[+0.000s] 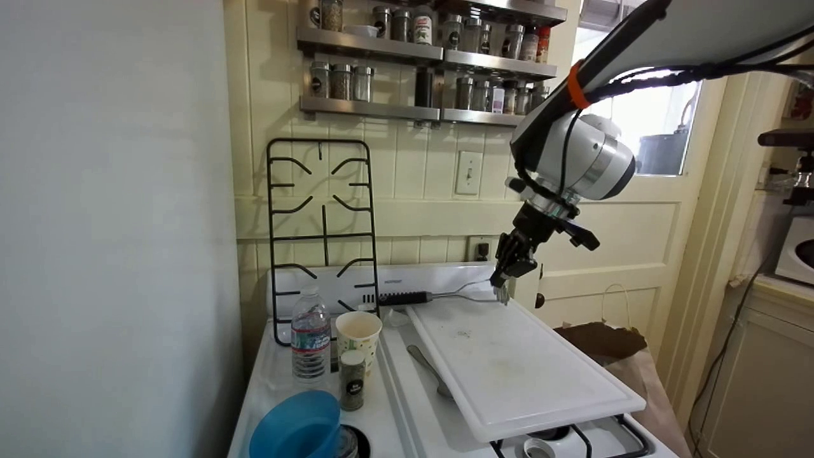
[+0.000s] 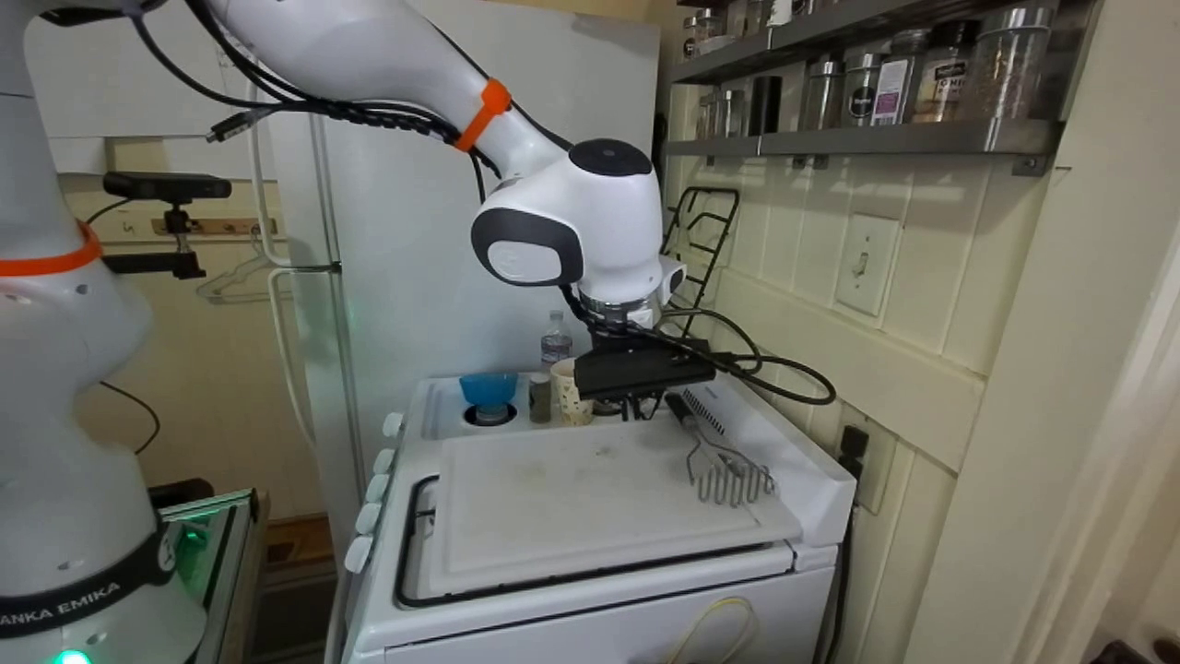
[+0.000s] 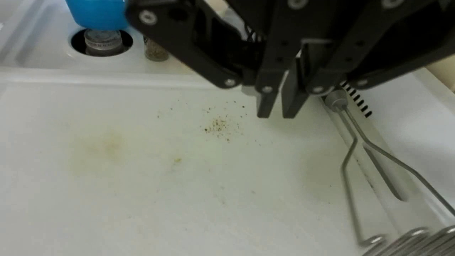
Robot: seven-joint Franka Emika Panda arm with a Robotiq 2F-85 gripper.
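My gripper hangs above the white cutting board [image 3: 140, 183]. In the wrist view its two fingers stand close together with a narrow gap; nothing shows between the tips, though the upper part of the gap is dark. A wire-headed masher [image 2: 713, 470] with a black handle [image 1: 404, 298] lies toward the back of the stove. Its bent wires [image 3: 350, 170] run along the right of the wrist view, and its handle passes behind the gripper there. Exterior view 1 shows the fingers in front of the masher's head, clear of the handle.
A blue bowl [image 1: 296, 426], spice jar [image 1: 351, 380], paper cup [image 1: 358, 336] and water bottle [image 1: 310, 340] stand along the stove's left side. A burner grate [image 1: 272, 229] leans on the wall. A spoon [image 1: 429, 371] lies beside the board. The board's middle is clear apart from crumbs.
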